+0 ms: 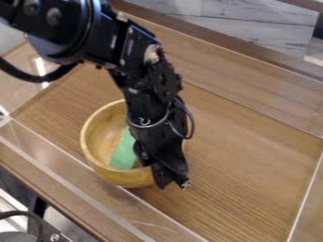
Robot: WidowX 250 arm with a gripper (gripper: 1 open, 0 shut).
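A yellow bowl (98, 137) with a green object (124, 151) in it sits on the wooden table, left of centre. My black gripper (165, 174) is low at the bowl's right front rim, covering that side of the bowl. Its fingertips are dark and overlap, so their opening and anything between them cannot be made out.
The wooden table (246, 175) is clear to the right and behind. A pale wall (252, 24) stands at the back. The table's front edge, with a clear strip, runs along the lower left.
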